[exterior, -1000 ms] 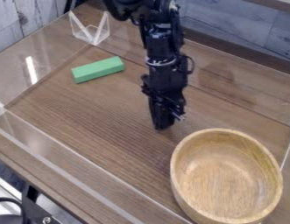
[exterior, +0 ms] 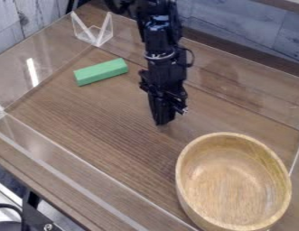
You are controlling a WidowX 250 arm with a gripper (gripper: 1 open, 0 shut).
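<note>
My gripper [exterior: 163, 108], black, hangs low over the middle of the wooden table [exterior: 91, 144]. Whether its fingers are open or shut is hard to tell in the dark, small shape. A green block [exterior: 99, 71] lies to its upper left, apart from it.
A large empty tan bowl [exterior: 232, 152] fills the lower right. A clear plastic object [exterior: 94, 29] stands at the back left. The table's left and lower-left area is clear, with dark cables beyond the edge at bottom left.
My gripper has shifted slightly up and to the left in the view. The block and bowl have not moved.
</note>
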